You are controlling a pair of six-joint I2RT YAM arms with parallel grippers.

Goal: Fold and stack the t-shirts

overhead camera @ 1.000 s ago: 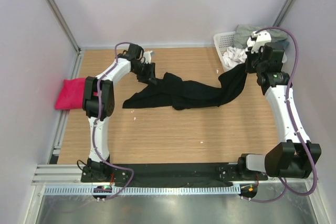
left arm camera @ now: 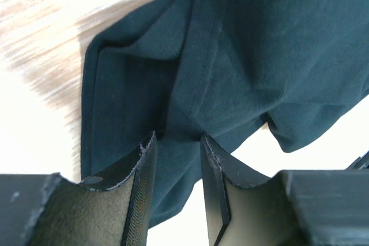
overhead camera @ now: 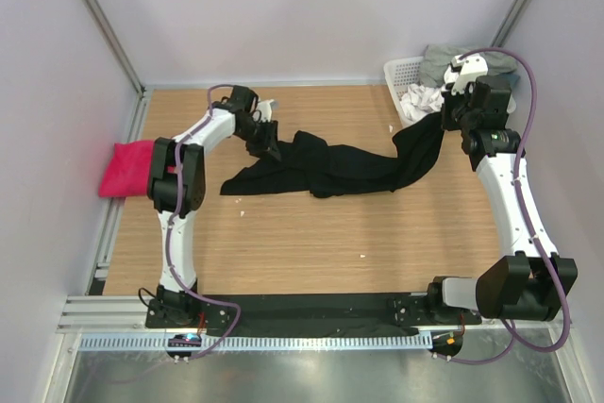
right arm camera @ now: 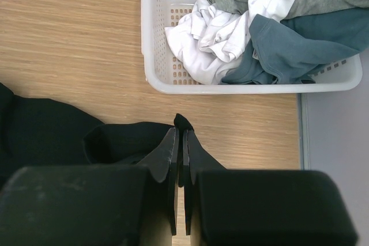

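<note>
A dark t-shirt (overhead camera: 330,167) lies crumpled and stretched across the middle of the wooden table. Its right end rises to my right gripper (overhead camera: 447,112), which is shut on a bunched bit of the cloth, seen between the fingertips in the right wrist view. My left gripper (overhead camera: 266,143) is low over the shirt's left part. In the left wrist view its fingertips rest at a long folded strip of the cloth (left arm camera: 196,67), partly open with a gap between them.
A white basket (right arm camera: 151,44) of white, grey and teal clothes stands at the back right. A red folded item (overhead camera: 126,172) lies at the left edge. The front of the table is clear.
My left gripper has come slightly down toward the front of the table over the shirt. The right gripper and the cloth it holds look unchanged.
</note>
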